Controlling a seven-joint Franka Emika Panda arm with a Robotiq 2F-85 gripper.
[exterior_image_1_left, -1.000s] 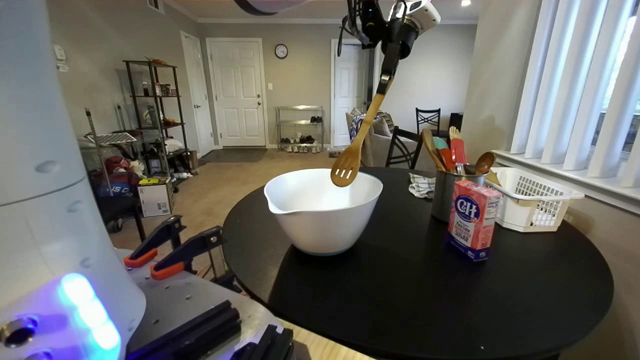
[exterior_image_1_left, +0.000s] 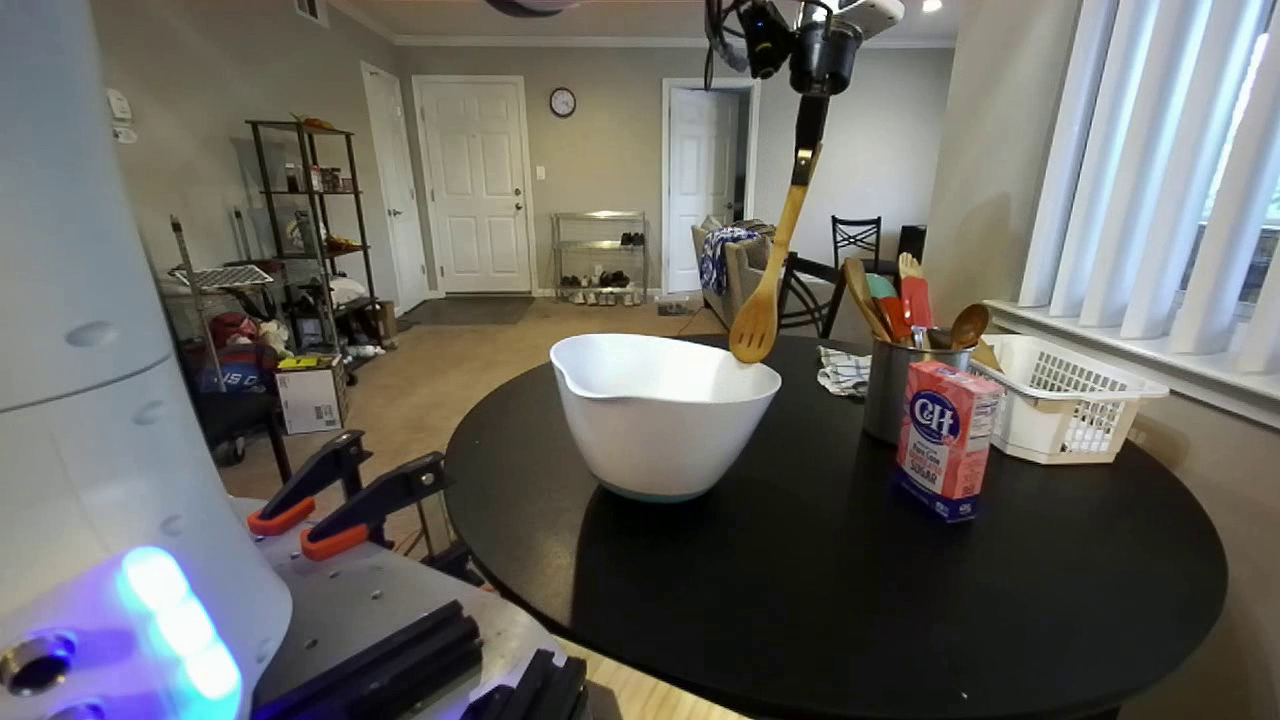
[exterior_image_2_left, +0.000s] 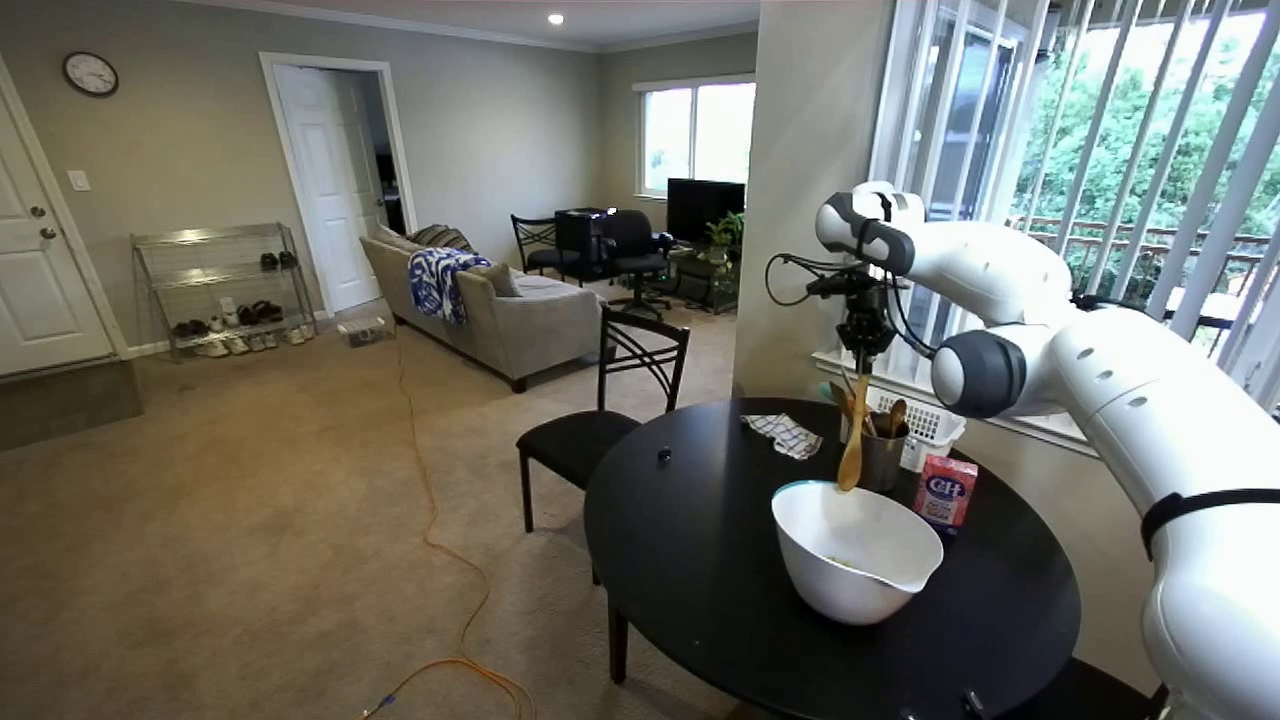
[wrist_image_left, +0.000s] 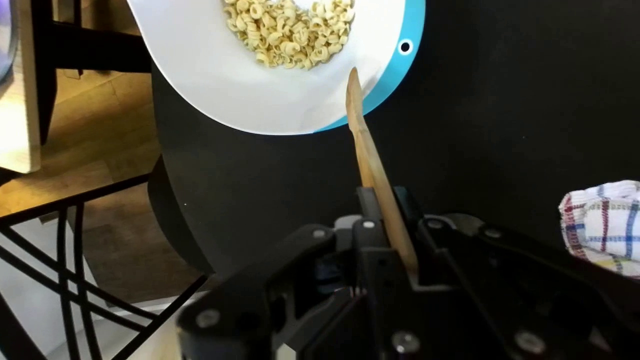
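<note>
A slotted wooden spoon (exterior_image_1_left: 768, 288) hangs head-down from my gripper (exterior_image_1_left: 805, 162), which is shut on its handle. In the wrist view the spoon (wrist_image_left: 373, 156) runs forward from between the fingers, its tip over the blue-edged rim of the white mixing bowl (wrist_image_left: 198, 84). Curly dry pasta (wrist_image_left: 291, 33) lies in the bottom of that bowl. The bowl (exterior_image_2_left: 840, 540) stands on the black round table. From these views I cannot tell whether the spoon's head touches the rim.
Right of the bowl stand a pink sugar box (exterior_image_1_left: 945, 438), a metal utensil holder (exterior_image_1_left: 894, 390) with several utensils, and a white basket (exterior_image_1_left: 1062, 402). A checked cloth (exterior_image_2_left: 782, 434) lies farther back. The table's near right part (exterior_image_1_left: 1020, 600) is clear.
Spoon and gripper have moved right, from over the bowl's inside to its right rim, and the spoon hangs more upright. The bowl has shifted slightly right and looks a little tilted.
</note>
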